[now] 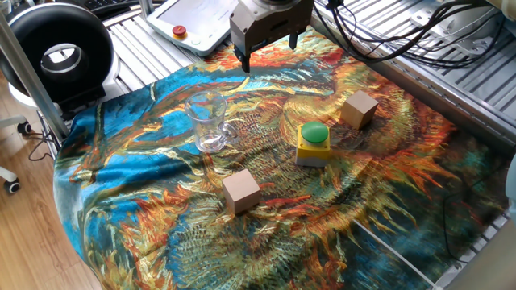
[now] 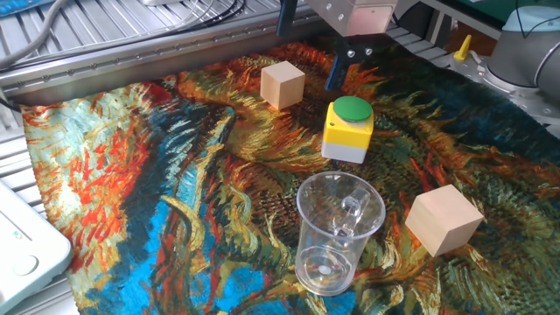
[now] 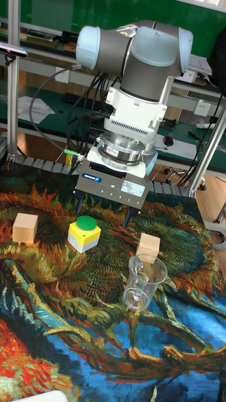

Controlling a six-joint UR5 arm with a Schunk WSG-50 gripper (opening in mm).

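Observation:
High over the cloth, my gripper [image 1: 271,55] stands open, its two fingers wide apart with nothing between them. In exterior view 3 the gripper [image 3: 103,215] appears behind the objects. A yellow and grey box with a green push button [image 2: 353,108] sits upright on the cloth. One wooden cube [image 1: 359,109] lies close to the button box; the other wooden cube [image 1: 241,192] lies on the box's opposite side. Upright on the cloth is a clear mug [image 2: 338,234] with a handle. In exterior view 3 the mug [image 3: 144,281] partly covers one wooden cube [image 3: 148,245].
A patterned, slightly wrinkled cloth [image 1: 153,234] covers the table. At its edge lies a pale tablet-like device with a red knob [image 1: 179,32]. Loose black cables [image 1: 403,50] hang near the arm. Bare cloth surrounds the objects.

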